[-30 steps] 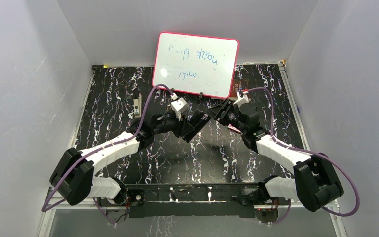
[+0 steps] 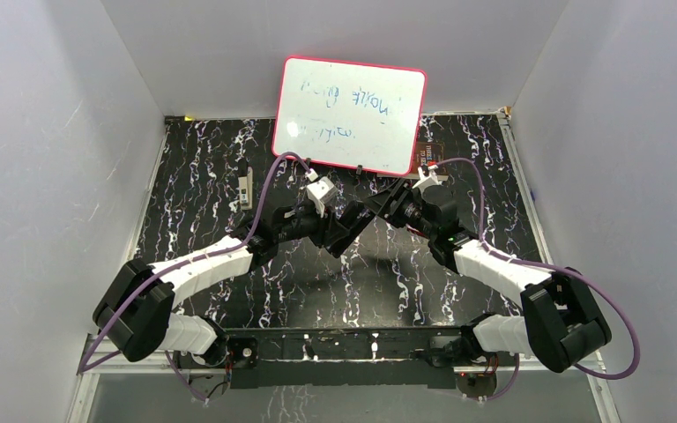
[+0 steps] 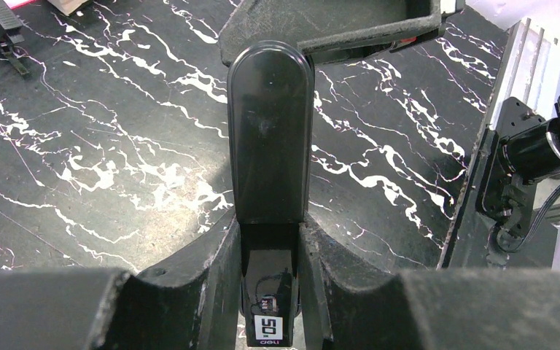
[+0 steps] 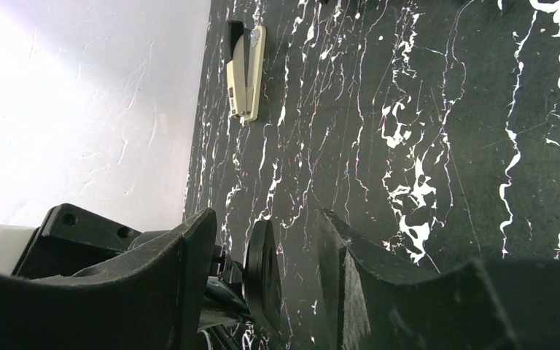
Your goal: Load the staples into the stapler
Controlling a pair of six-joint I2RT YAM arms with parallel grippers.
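Observation:
A black stapler [image 3: 270, 138] is clamped in my left gripper, held off the table near the middle of the workspace in the top view. Its long rounded end points away from the left gripper. My right gripper is partly open, and that stapler's dark end shows between its fingers, nearer the left one. One right finger [image 3: 335, 30] crosses just beside the rounded end in the left wrist view; I cannot tell whether they touch. No staples can be made out.
A cream stapler with a dark end [image 4: 246, 76] lies at the table's left side. The whiteboard [image 2: 350, 110] stands at the back, with a dark brown item [image 2: 429, 157] by its right edge. Something red [image 2: 417, 232] is mostly hidden under the right arm. The front of the table is clear.
Over the last second the right gripper has come slightly left toward the stapler's end. The left gripper and the stapler have hardly moved.

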